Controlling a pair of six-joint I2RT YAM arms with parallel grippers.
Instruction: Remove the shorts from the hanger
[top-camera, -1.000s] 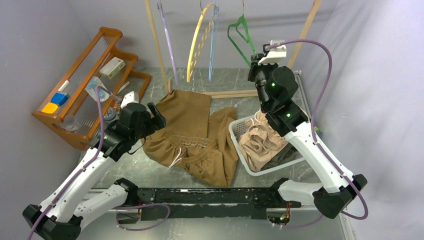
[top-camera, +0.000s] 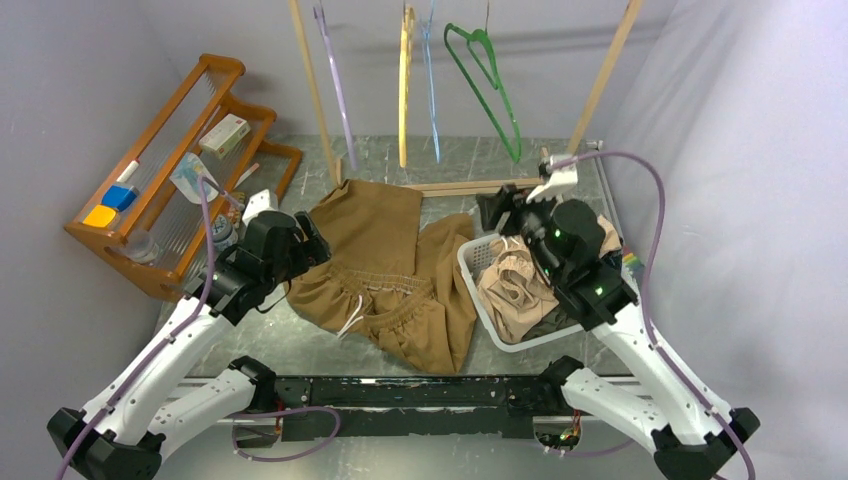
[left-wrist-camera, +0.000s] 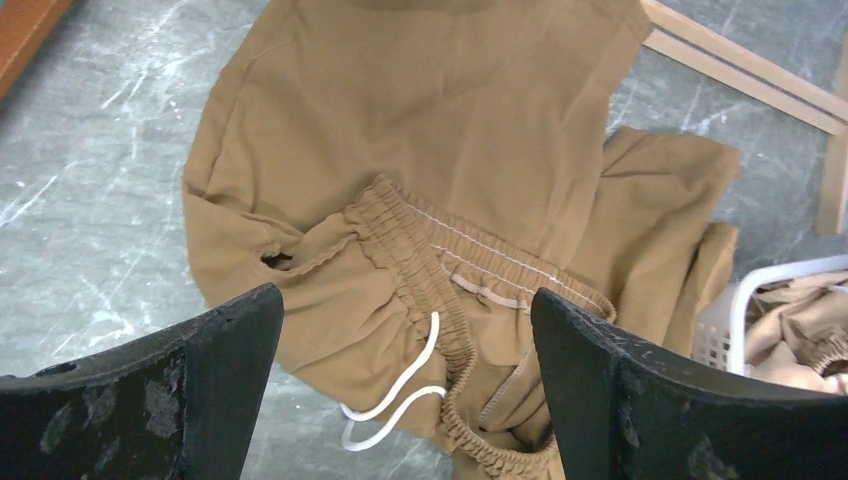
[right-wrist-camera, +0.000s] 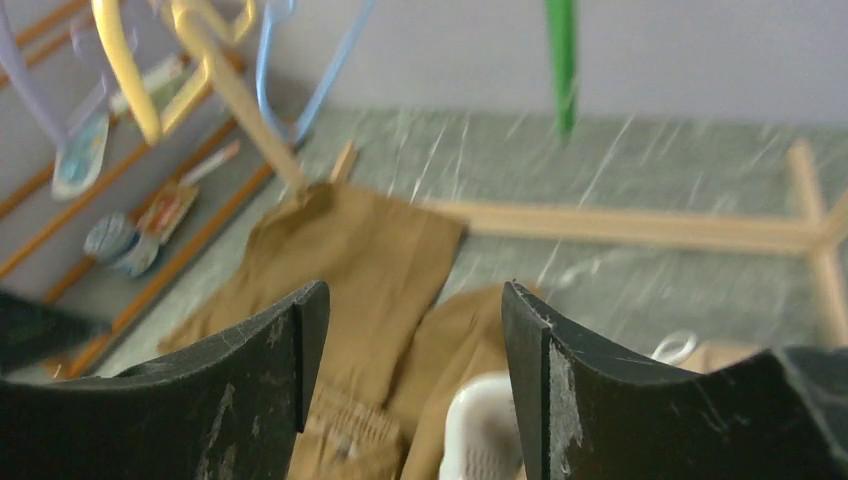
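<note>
Brown shorts (top-camera: 372, 235) lie spread on the grey floor, off any hanger, their white drawstring showing in the left wrist view. A green hanger (top-camera: 490, 88) hangs bare at the back right, among other empty hangers. Above the left side of the shorts, my left gripper (top-camera: 318, 240) is open, with only the cloth (left-wrist-camera: 400, 240) far below between its fingers. Over the basket's back edge hovers my right gripper (top-camera: 488, 210), its fingers apart and nothing held. The right wrist view is blurred.
A light grey basket (top-camera: 478, 305) with beige and dark clothes stands right of the shorts. Yellow (top-camera: 404, 90), blue (top-camera: 431, 90) and purple (top-camera: 335, 85) hangers hang at the back. A wooden shelf (top-camera: 190, 175) stands on the left.
My right gripper has left the green hanger, moving down and toward me over the basket. The green and yellow hangers have swung. The left arm has barely moved; the shorts lie unchanged.
</note>
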